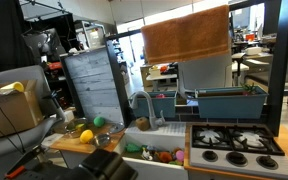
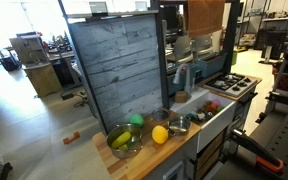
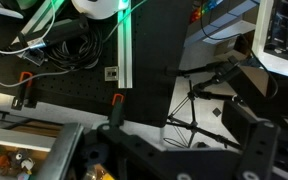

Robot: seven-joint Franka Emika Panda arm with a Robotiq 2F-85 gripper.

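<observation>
My gripper shows along the lower edge of the wrist view, its two dark fingers wide apart and nothing seen between them. Below it are the dark base and cables, away from the counter items. A metal pot (image 2: 124,148) stands on the wooden counter, with green and yellow things inside. Close by are a green round item (image 2: 137,121), a yellow-orange ball (image 2: 160,134) and a small metal bowl (image 2: 180,124). The sink (image 1: 127,158) holds several colourful items. In exterior view 1, part of the dark arm (image 1: 94,165) covers the counter's front.
A stove (image 1: 234,148) sits right of the sink, and a faucet (image 1: 144,102) rises behind it. An orange-brown towel (image 1: 186,36) hangs above. The grey plank wall (image 2: 124,72) closes off the counter's back. Cables (image 3: 96,45) lie on the dark base.
</observation>
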